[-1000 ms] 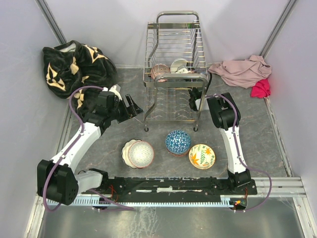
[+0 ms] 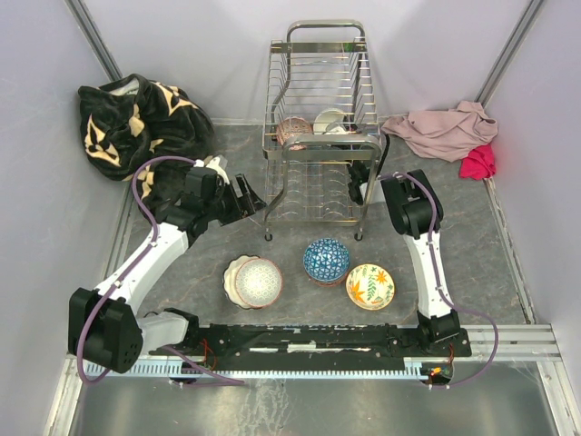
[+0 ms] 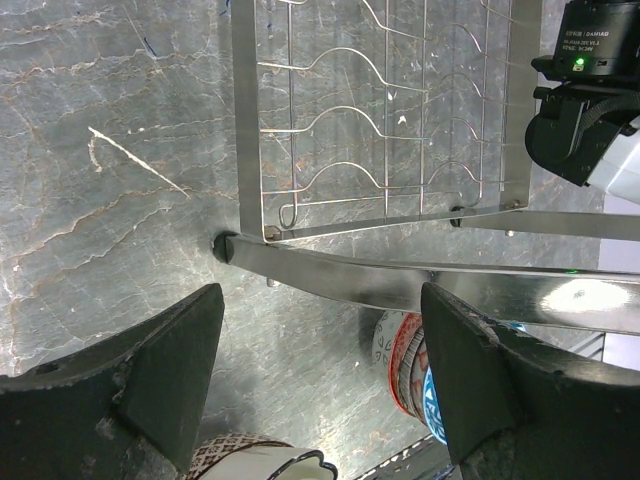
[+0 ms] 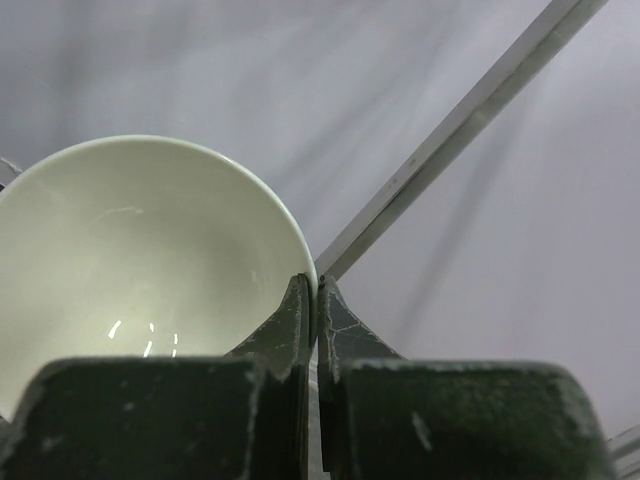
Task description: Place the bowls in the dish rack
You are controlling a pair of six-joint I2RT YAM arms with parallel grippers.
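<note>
A steel two-tier dish rack (image 2: 320, 47) holds bowls on its upper tier. In the right wrist view a cream bowl (image 4: 140, 250) has its rim at the fingertips of my right gripper, which is shut; whether the rim is between them is unclear. My left gripper (image 2: 250, 195) is open, empty, left of the rack. On the table stand stacked blue patterned bowls (image 2: 325, 259), a yellow floral bowl (image 2: 369, 286) and stacked pale bowls (image 2: 259, 282).
A dark patterned blanket (image 2: 136, 127) lies at back left, pink cloths (image 2: 440, 132) at back right. Bare table (image 2: 472, 236) shows right of the right arm.
My left gripper has shifted very slightly beside the rack. The white bowl in the upper tier looks marginally moved; the right arm has shifted slightly.
</note>
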